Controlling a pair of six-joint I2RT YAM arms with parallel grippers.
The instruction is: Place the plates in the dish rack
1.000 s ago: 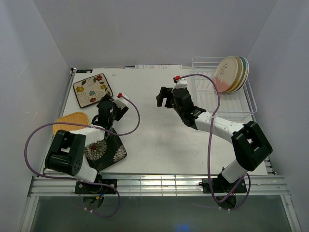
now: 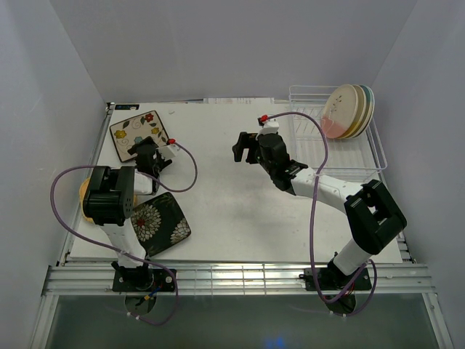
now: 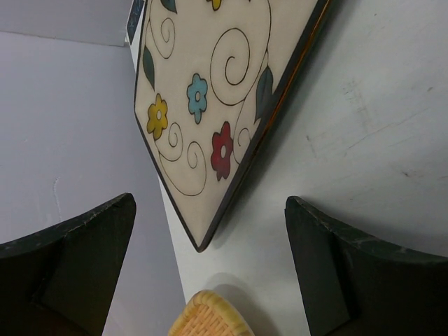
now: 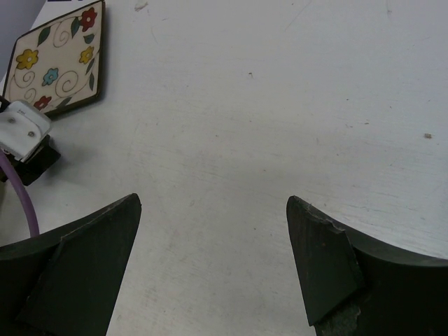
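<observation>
A square floral plate (image 2: 138,131) lies at the back left. My left gripper (image 2: 142,149) hovers at its near edge, open, with a corner of that plate between and beyond the fingers in the left wrist view. A dark flower plate (image 2: 163,225) lies at the front left; a yellow woven-look piece (image 3: 206,318) is mostly under the left arm. The dish rack (image 2: 349,163) at the right holds several round plates (image 2: 341,113) upright at its back. My right gripper (image 2: 247,145) stands open and empty left of the rack.
The middle of the white table (image 2: 214,203) is clear. Grey walls bound the table at left, back and right.
My left gripper and arm have shifted left toward the floral plate, covering more of the yellow piece. The right arm has barely moved.
</observation>
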